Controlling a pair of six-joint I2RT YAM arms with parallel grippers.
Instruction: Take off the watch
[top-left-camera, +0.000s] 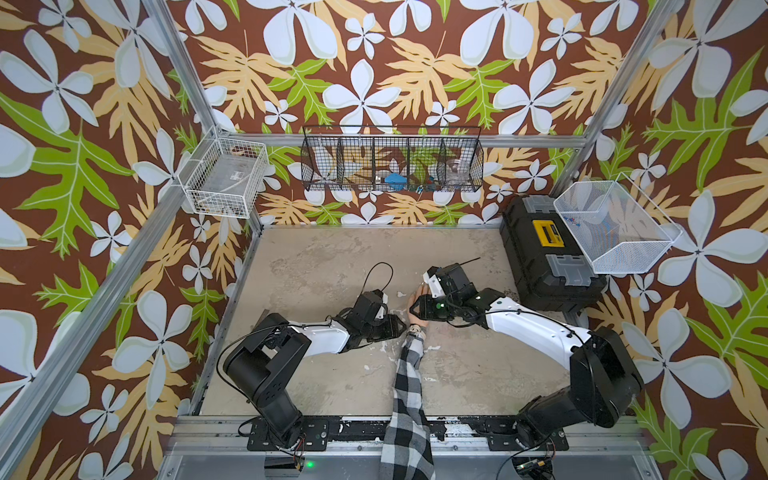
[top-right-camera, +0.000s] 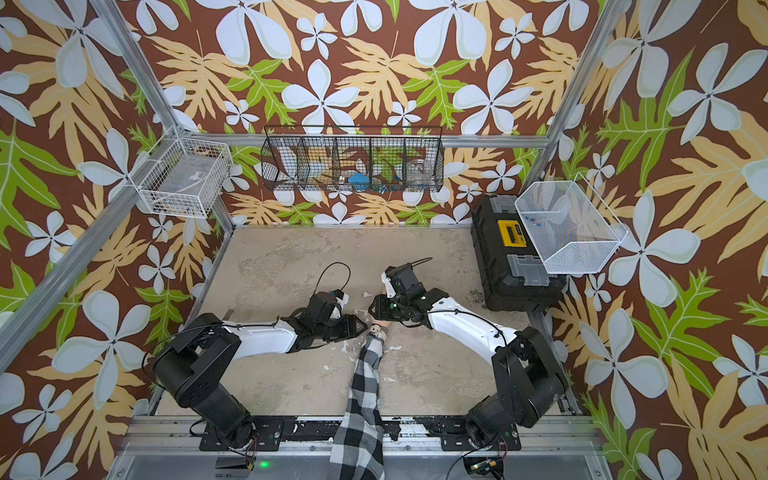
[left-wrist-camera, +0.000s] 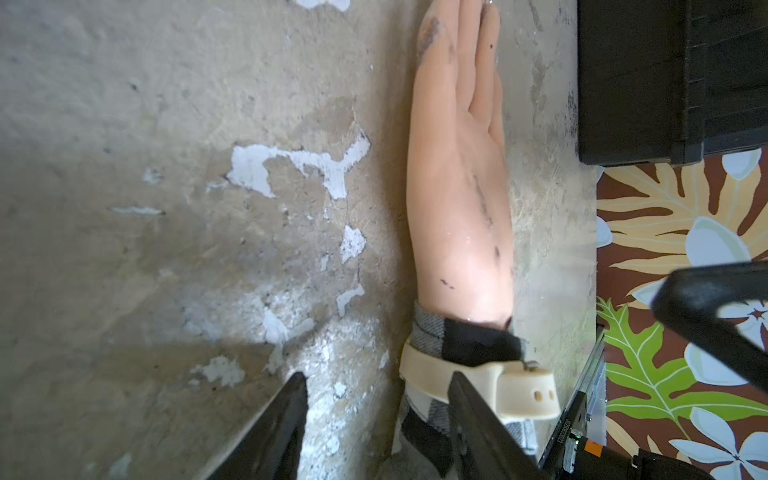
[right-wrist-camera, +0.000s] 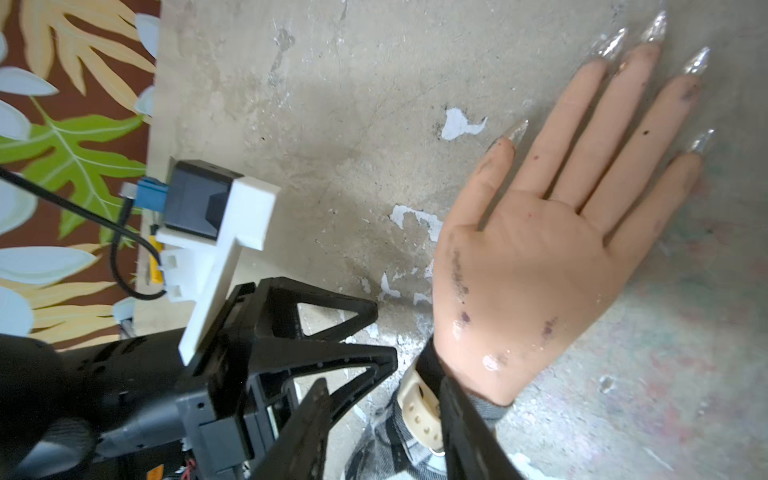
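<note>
A mannequin hand (right-wrist-camera: 528, 264) in a black-and-white checked sleeve (top-left-camera: 408, 384) lies on the table, fingers away from the arm bases. Around the sleeved wrist sits a cream watch (left-wrist-camera: 432, 373) with a holed strap (right-wrist-camera: 421, 414). My left gripper stands partly open beside the wrist; its right finger overlaps the strap in its wrist view, and contact is unclear. My right gripper is open, with the strap showing between its fingers, not clasped. From the top left, the right gripper (top-left-camera: 414, 307) covers part of the hand.
A black toolbox (top-left-camera: 552, 252) stands at the right, with a white mesh basket (top-left-camera: 616, 228) over it. Wire baskets (top-left-camera: 392, 164) hang at the back. The table's back left (top-left-camera: 312, 256) is bare. Both grippers are very close together.
</note>
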